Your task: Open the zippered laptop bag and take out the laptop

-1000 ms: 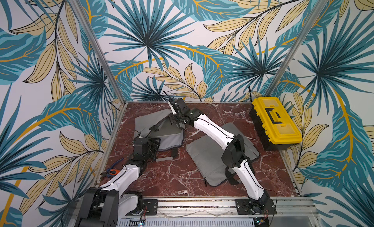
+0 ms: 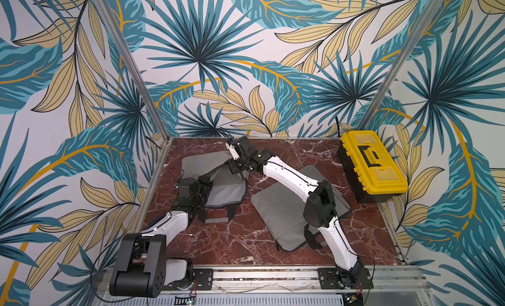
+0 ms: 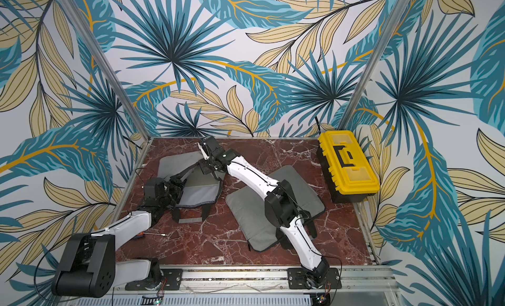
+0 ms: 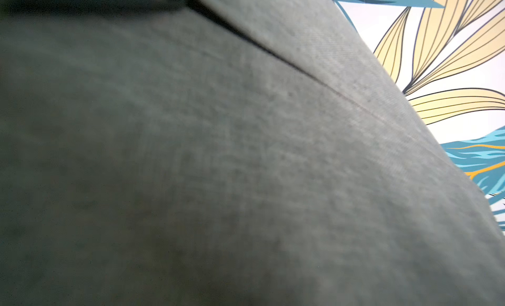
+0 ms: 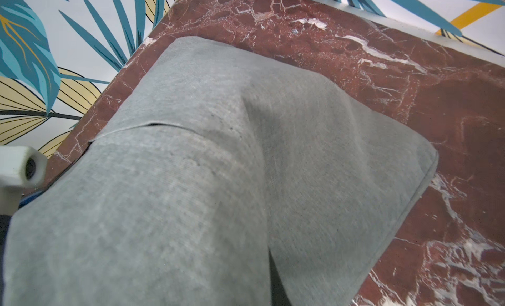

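Observation:
A grey laptop bag [image 2: 204, 159] with black straps lies at the back left of the table, a lighter panel at its near side. Over its back part my right gripper [image 2: 234, 166] is shut on the bag's fabric, which is lifted into a fold in the right wrist view, where the bag [image 5: 178, 216] hides the fingers. My left gripper [image 2: 209, 180] is at the bag's left side, close to a raised dark strap or edge. Grey fabric of the bag [image 4: 252, 164] fills most of the left wrist view, so its fingers cannot be made out. No laptop shows.
A second flat grey case [image 2: 278, 214] lies right of centre, partly under my right arm. A yellow and black toolbox [image 2: 374, 161] stands at the right edge. A small orange tool [image 3: 139, 235] sits beside the left arm. Bare table lies at the front middle.
My left arm has shifted slightly left and toward the back, its wrist turning and now covering the tool beside it. The right gripper has stayed nearly in place; the bag has shifted only a little.

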